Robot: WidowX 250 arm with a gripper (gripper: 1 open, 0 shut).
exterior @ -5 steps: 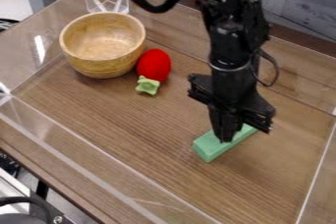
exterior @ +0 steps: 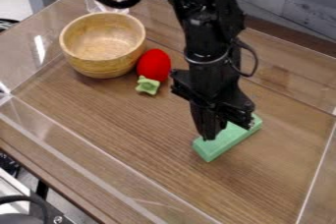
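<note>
The black gripper (exterior: 206, 127) reaches down from the top over a mint-green block (exterior: 222, 143), which lies on the wooden table and is partly hidden behind it. The gripper looks shut, with nothing visible between its fingertips; whether it touches the block I cannot tell.
A wooden bowl (exterior: 102, 41) stands at the upper left. A red oval object (exterior: 153, 63) and a small light-green piece (exterior: 147, 85) lie beside it. The lower left and right of the table are mostly clear. Black cables show at the lower left corner.
The arm and gripper have shifted a little to the left above the green block. The objects on the table look unmoved.
</note>
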